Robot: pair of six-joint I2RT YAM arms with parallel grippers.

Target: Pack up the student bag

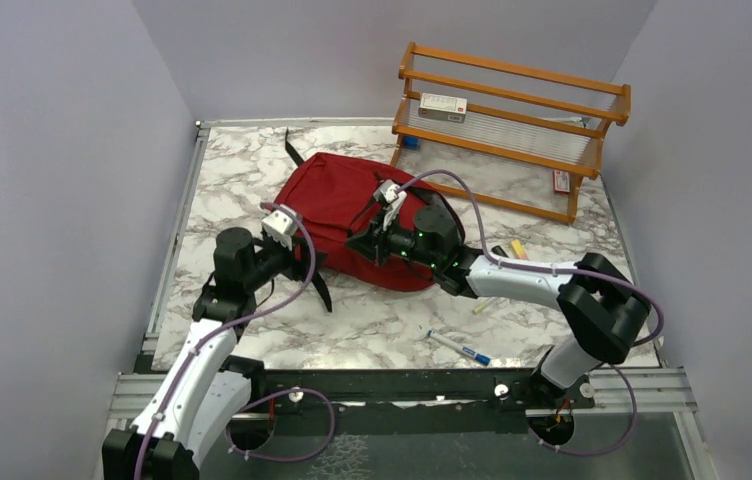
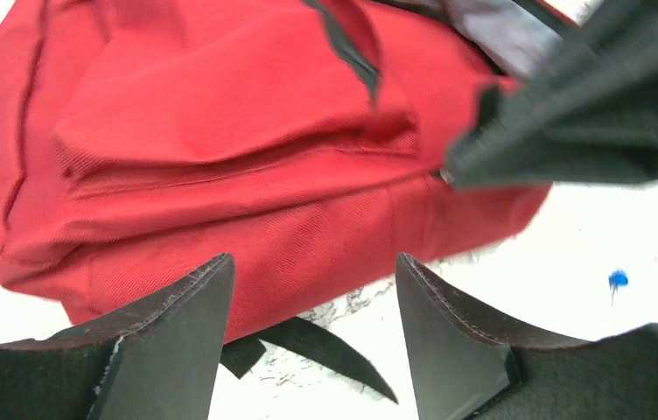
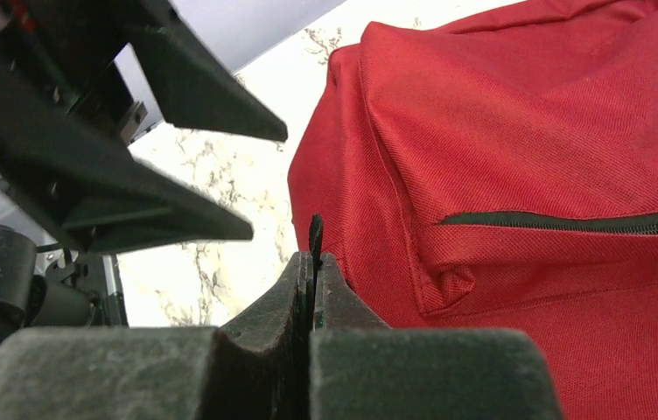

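Observation:
A red bag (image 1: pixel 332 190) with black straps and zips lies flattened in the middle-left of the table, partly hidden by both arms. My left gripper hangs open over the bag's near edge and a black strap (image 2: pixel 330 350), with nothing clearly between its fingers. My right gripper is shut above the red fabric, a thin dark tip showing at its fingertips, the end of a zip pull or cord held between them. In the right wrist view, the open left gripper appears beside it.
A wooden rack (image 1: pixel 512 150) with a box (image 1: pixel 442 107) stands at the back right. A blue-capped marker (image 1: pixel 457 346) lies on the near table; other pens lie partly behind the right arm. The front middle is mostly clear.

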